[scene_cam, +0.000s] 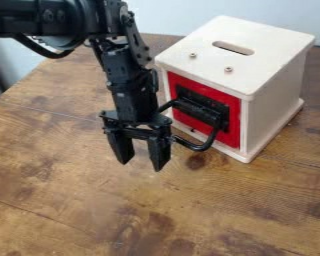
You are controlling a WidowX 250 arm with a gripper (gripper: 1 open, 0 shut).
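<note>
A black robot arm reaches in from the upper left, its gripper (139, 150) pointing down above the wooden table, to the front left of a pale wooden box (263, 75). Its two fingers stand apart with nothing visible between them. The box has a slot in its top and a red front panel (186, 85) bearing a black latch or mechanism (203, 110), partly hidden by the arm. A black handle loops out from that panel toward the gripper.
The wooden table (109, 215) is clear in the foreground and to the left. A pale wall lies behind at the top left.
</note>
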